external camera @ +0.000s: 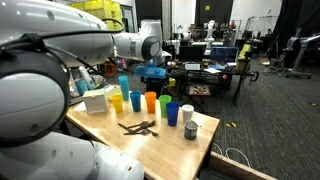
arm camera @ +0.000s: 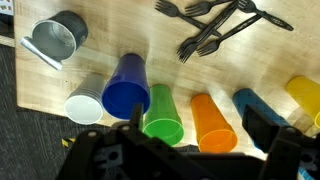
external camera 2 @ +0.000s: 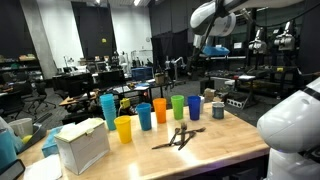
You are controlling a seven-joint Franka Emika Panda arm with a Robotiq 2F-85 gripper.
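High above the table, my gripper stands open, its dark fingers (arm camera: 128, 150) spread with nothing held between them. Below it in the wrist view are a dark blue cup (arm camera: 127, 85), a green cup (arm camera: 163, 115), an orange cup (arm camera: 210, 125), a blue cup (arm camera: 255, 108), a yellow cup (arm camera: 306, 98) and a white cup (arm camera: 86, 100). A grey metal mug (arm camera: 60, 38) sits at upper left. Several dark forks and similar utensils (arm camera: 225, 28) lie loose on the wood. Exterior view 2 shows the cups upright, apart from the gripper (external camera 2: 197, 60).
A whitish box (external camera 2: 84, 147) stands at one end of the table (external camera 2: 215, 155), near a tall blue object (external camera 2: 109, 110). Bare wood lies in front of the cups and utensils. Desks and equipment fill the background, off the table.
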